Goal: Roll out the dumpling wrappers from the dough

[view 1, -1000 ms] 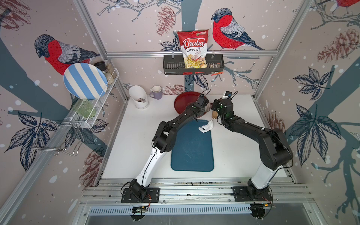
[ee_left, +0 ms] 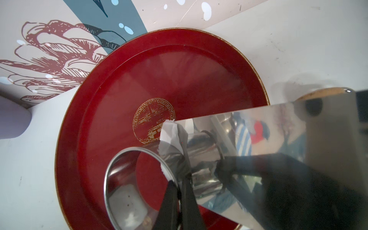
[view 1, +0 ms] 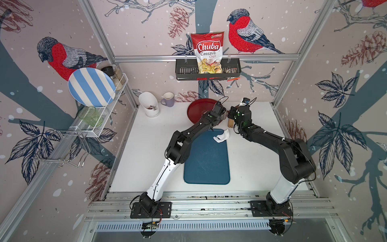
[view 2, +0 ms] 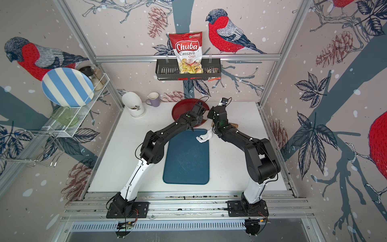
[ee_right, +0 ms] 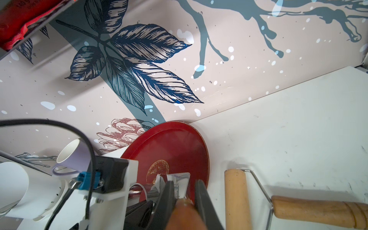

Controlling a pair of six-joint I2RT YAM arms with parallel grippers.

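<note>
In the left wrist view, my left gripper is shut on the thin rim of a shiny round metal cup (ee_left: pixel 111 172) over the red plate (ee_left: pixel 207 69). A crumpled white dough scrap (ee_left: pixel 170 138) clings at the rim, against a broad polished blade (ee_left: pixel 276 141) that reaches in from the right. My right gripper is shut on the blade's brown handle (ee_right: pixel 184 218). Another white dough piece (view 1: pixel 221 136) lies on the blue board's upper right corner. The wooden roller (ee_right: pixel 236 199) rests on the table right of the plate.
The blue board (view 1: pixel 206 161) is otherwise bare. A white container (view 1: pixel 148 103) and a lilac mug (view 1: pixel 168 99) stand at the back left. Above hangs a dark shelf (view 1: pixel 187 69) with a chips bag (view 1: pixel 208 52). Table space is free on both sides.
My left gripper has shifted very slightly to the right. The right arm and the dough on the board look unmoved.
</note>
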